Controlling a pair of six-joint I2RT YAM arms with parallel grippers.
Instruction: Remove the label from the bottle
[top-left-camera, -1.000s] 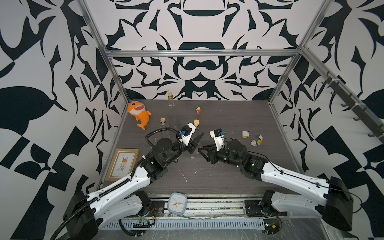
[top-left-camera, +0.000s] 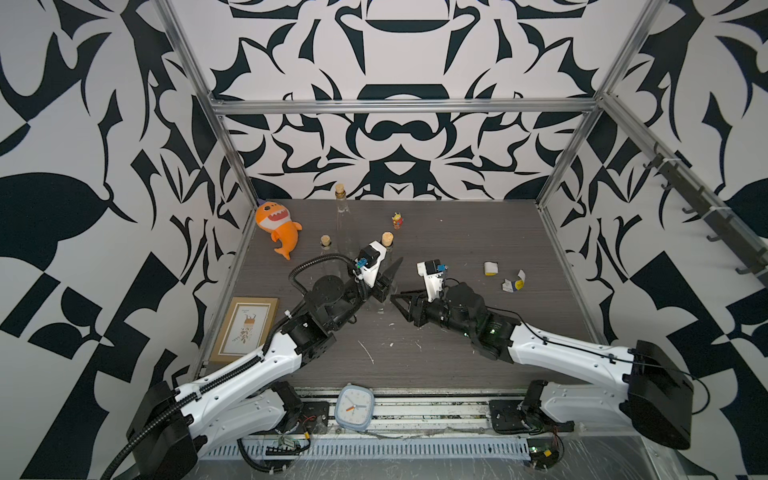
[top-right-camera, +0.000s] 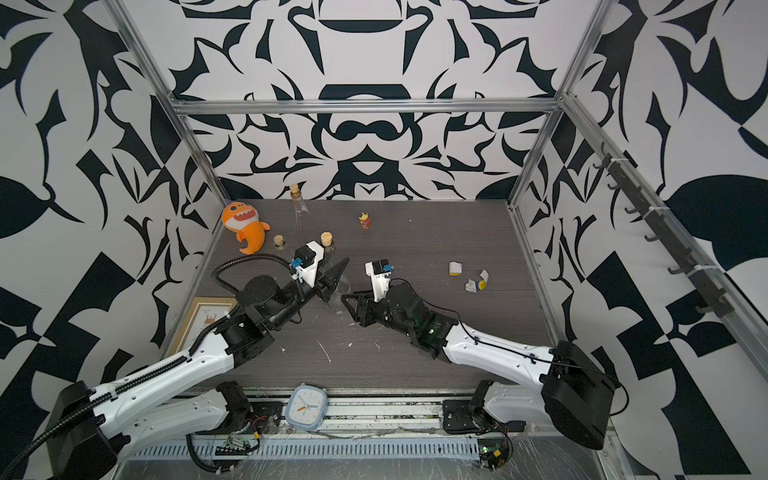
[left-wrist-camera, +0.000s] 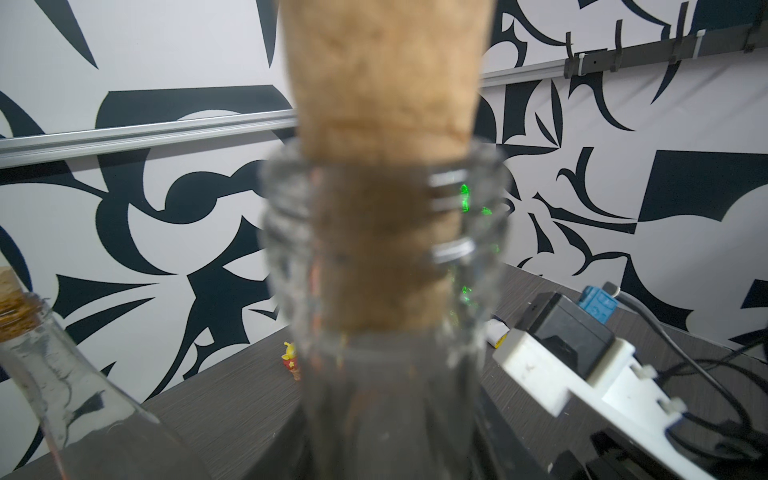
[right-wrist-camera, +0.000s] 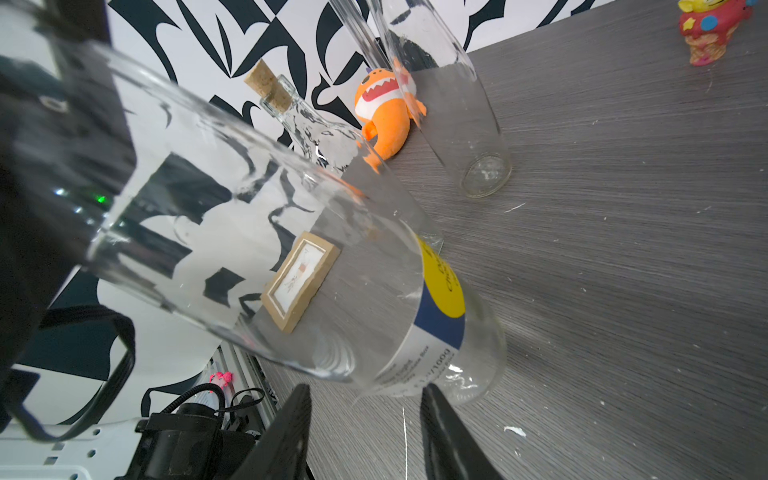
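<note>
My left gripper (top-left-camera: 387, 281) is shut on a clear glass bottle; in the left wrist view its cork (left-wrist-camera: 388, 88) and neck (left-wrist-camera: 392, 384) fill the middle, between blurred dark fingers. Seen from the right wrist, this bottle (right-wrist-camera: 240, 264) slants across the picture. Low on its side sits the label (right-wrist-camera: 436, 300), yellow, blue and white with print, its lower edge near my right fingertips (right-wrist-camera: 300, 400). My right gripper has its fingers apart, with nothing clearly gripped between them. Whether a fingertip touches the label I cannot tell.
Two more corked bottles (right-wrist-camera: 452, 104) (top-left-camera: 325, 240) stand to the left behind. An orange shark toy (top-left-camera: 278, 226), picture frame (top-left-camera: 244, 329) and small figure (top-left-camera: 397, 221) are around. Crumpled label pieces (top-left-camera: 491, 268) (top-left-camera: 520, 280) lie right, where the table is mostly clear.
The held bottle's cork has shifted slightly left and back since a second ago; the left arm is nearly still.
</note>
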